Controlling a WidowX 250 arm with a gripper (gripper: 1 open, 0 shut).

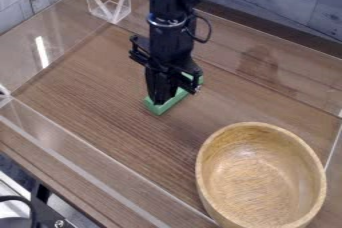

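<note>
The black gripper (163, 80) hangs over a green block (173, 100) on the wooden table, its fingers low around the block's upper part, which they partly hide. Whether the fingers have closed on the block cannot be told.
A wide, empty tan bowl (261, 177) stands at the lower right. The wooden table (94, 132) is clear on the left and behind at the right. Walls edge the back, and a black cable lies at the lower left corner.
</note>
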